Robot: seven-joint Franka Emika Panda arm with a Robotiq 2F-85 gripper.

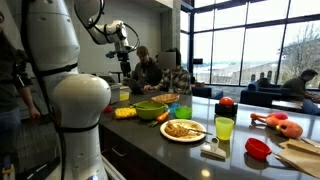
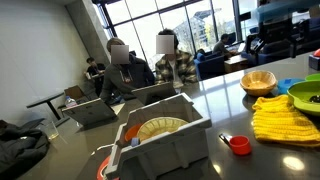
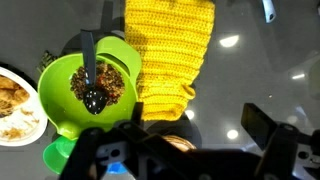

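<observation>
High over the counter, my gripper stands open, with nothing between its fingers. It hangs at the upper left of centre in exterior view 1 and at the upper right in exterior view 2. Below it in the wrist view lies a yellow knitted cloth (image 3: 168, 52). Left of the cloth is a green bowl (image 3: 58, 105) of brown grainy food, with a black spoon (image 3: 93, 97) resting in it. A white plate of food (image 3: 22, 125) is at the left edge. Part of a wicker basket (image 3: 180, 143) shows between the fingers, farther below.
A grey bin (image 2: 165, 150) holding a bowl and other items stands near a small red cup (image 2: 240, 145). In exterior view 1, a yellow-green cup (image 1: 224, 128) and a red bowl (image 1: 258, 149) occupy the near counter. Dark counter beside the cloth is mostly clear. People sit behind.
</observation>
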